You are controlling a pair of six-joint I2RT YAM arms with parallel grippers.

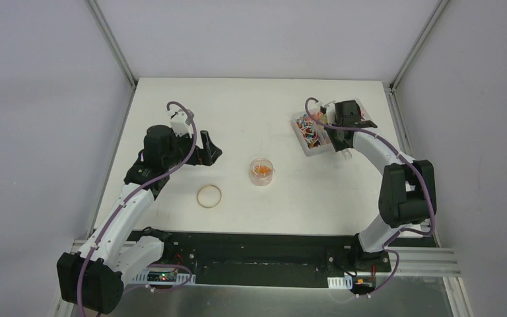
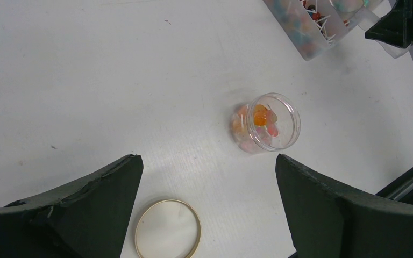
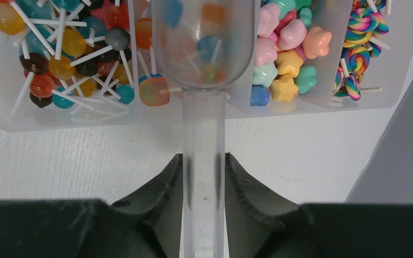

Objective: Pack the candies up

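A clear scoop [image 3: 204, 134] has its handle clamped in my right gripper, and its bowl is over the divided tray [image 3: 27, 124]. Candy colours show through the bowl; I cannot tell whether they lie in it or under it. Ball lollipops [image 3: 75, 48], pastel star candies [image 3: 286, 64] and rainbow swirl lollipops [image 3: 358, 51] fill separate compartments. A clear jar [image 2: 292, 121] with orange and pink candies at its bottom stands mid-table without a lid. My left gripper hangs open and empty, left of the jar in the top view.
A thin gold-rimmed ring, perhaps the lid [image 1: 209, 207], lies flat on the table to the front left of the jar. Bare table [image 1: 237, 112] stretches between the left arm and the tray. A side wall rises right of the tray.
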